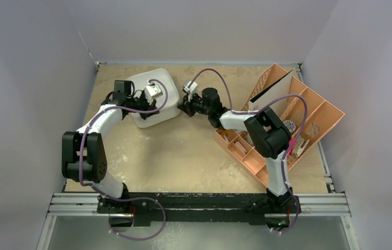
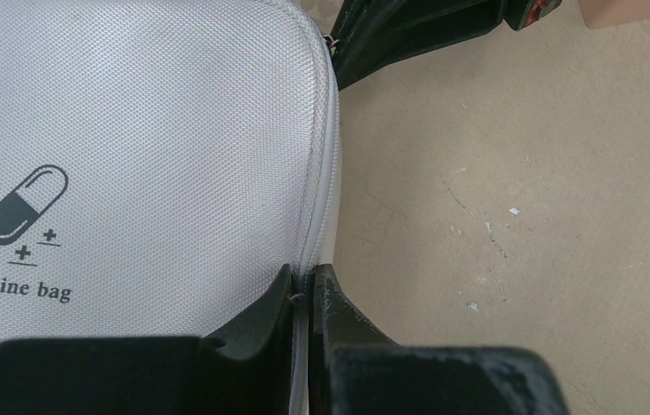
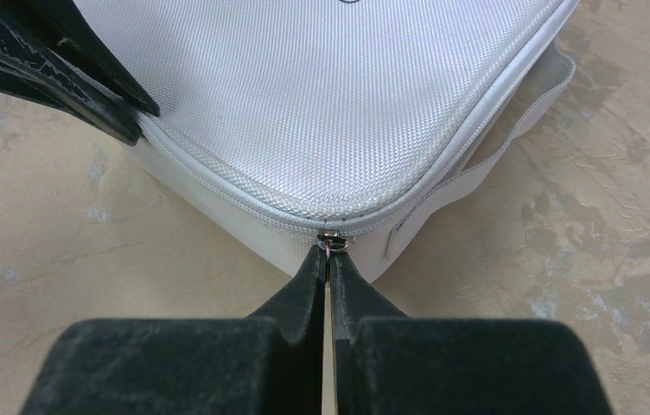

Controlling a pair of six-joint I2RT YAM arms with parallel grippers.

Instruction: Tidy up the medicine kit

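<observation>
A white medicine bag point(image 1: 152, 78) with a printed pill logo point(image 2: 25, 204) lies on the table in the left-middle. My left gripper is shut on its zippered edge, as the left wrist view shows. My right gripper is shut at the bag's corner, its fingertips at the metal zipper pull point(image 3: 334, 239); the right wrist view shows the pull at or between the tips.
An orange compartment organizer point(image 1: 329, 120) holding assorted items and a white board stands on the right, partly under my right arm. The table's front middle point(image 1: 178, 156) is clear. Grey walls border the workspace.
</observation>
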